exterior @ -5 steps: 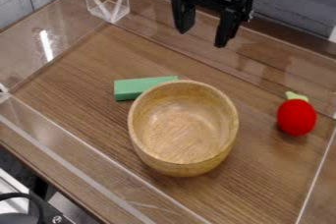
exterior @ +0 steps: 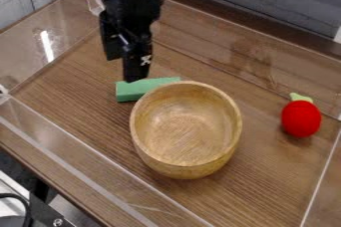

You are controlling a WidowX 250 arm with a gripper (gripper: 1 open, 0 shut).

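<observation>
My black gripper [exterior: 130, 64] hangs at the upper left, open, its fingertips just above and behind a green bar [exterior: 147, 89] lying on the wooden table. A round wooden bowl [exterior: 185, 131] sits in front of the bar, in the lower middle. A red object [exterior: 301, 119], with a small light green piece at its top, lies on the right.
The table [exterior: 253, 32] is clear across the back right and along the front left. A black cable [exterior: 14, 196] shows at the lower left edge.
My arm has moved left from the back right to above the green bar and come lower. The bowl, bar and red object have not visibly moved.
</observation>
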